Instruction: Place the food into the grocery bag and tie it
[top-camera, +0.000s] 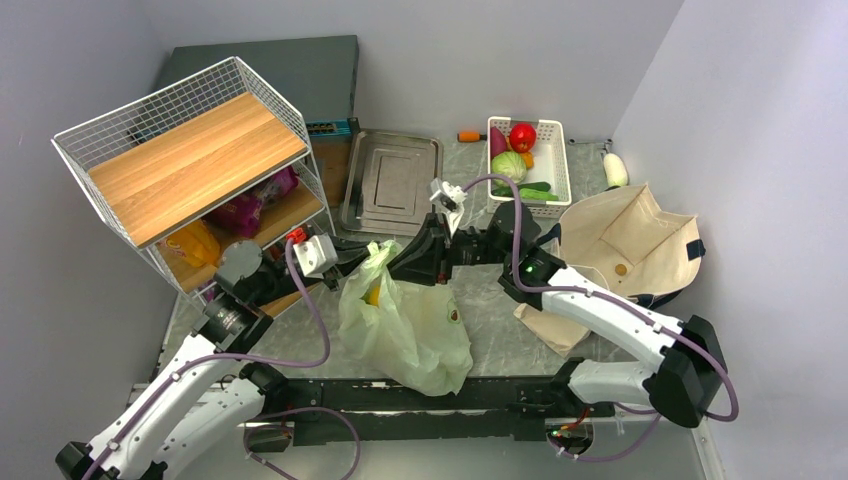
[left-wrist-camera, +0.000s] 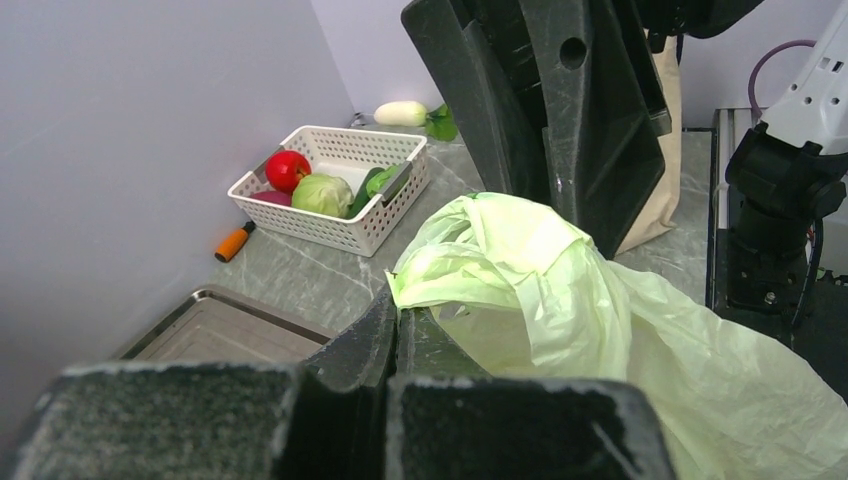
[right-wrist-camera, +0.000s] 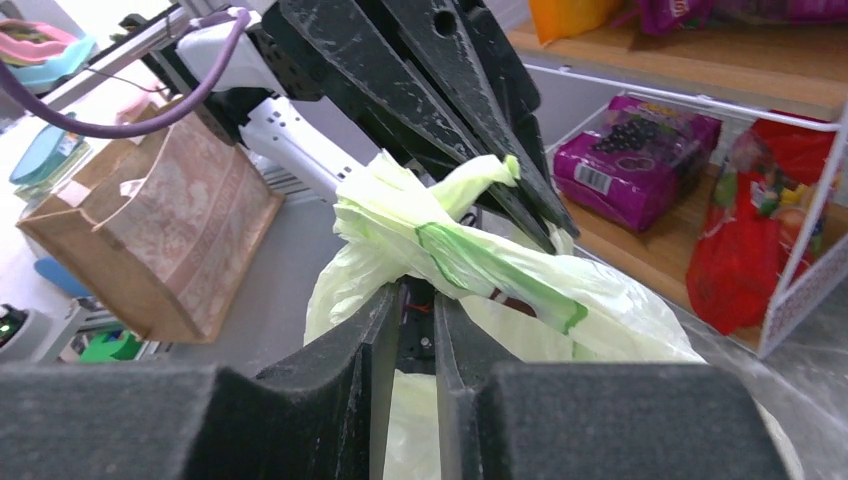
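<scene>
A pale green plastic grocery bag (top-camera: 410, 340) stands at the front middle of the counter, its upper part bunched. Something yellow (top-camera: 373, 294) shows inside it. My left gripper is shut on plastic at the top of the bag; a pale scrap pokes out beside its fingers (right-wrist-camera: 470, 110) in the right wrist view. From the right, my right gripper reaches the gathered plastic, its fingers closed to a narrow gap with the bag at the tips. Exactly how much plastic lies between them is hard to see.
Left stands a wire rack (top-camera: 200, 140) with packaged food on its lower shelf. Behind the bag lies a metal tray (top-camera: 392, 180). A white basket of produce (top-camera: 555, 165) is at the back, and an open beige tote (top-camera: 625, 235) at the right.
</scene>
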